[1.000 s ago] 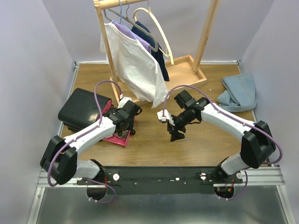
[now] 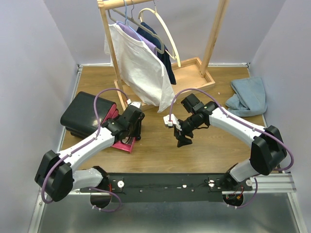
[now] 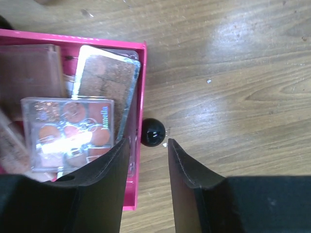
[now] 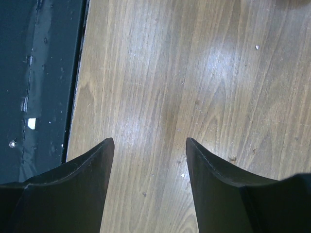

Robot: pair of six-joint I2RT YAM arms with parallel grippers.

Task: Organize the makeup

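My left gripper (image 2: 133, 128) hangs over the right edge of a pink tray (image 3: 143, 63). In the left wrist view the tray holds an eyeshadow palette (image 3: 68, 131), a silver-edged flat case (image 3: 102, 77) and clear cases (image 3: 29, 75). A small black round item (image 3: 152, 132) lies just outside the tray wall, between my left fingertips in that view; whether they grip anything is unclear. My right gripper stands open over bare wood, nothing between its fingers.
A black bag (image 2: 82, 111) lies left of the tray. A clothes rack (image 2: 211, 34) with hanging garments stands behind, and folded grey cloth (image 2: 245, 97) at back right. The middle and front right of the table are clear.
My left arm has shifted slightly, its gripper now further right and toward the front over the tray's edge. The right arm has not moved.
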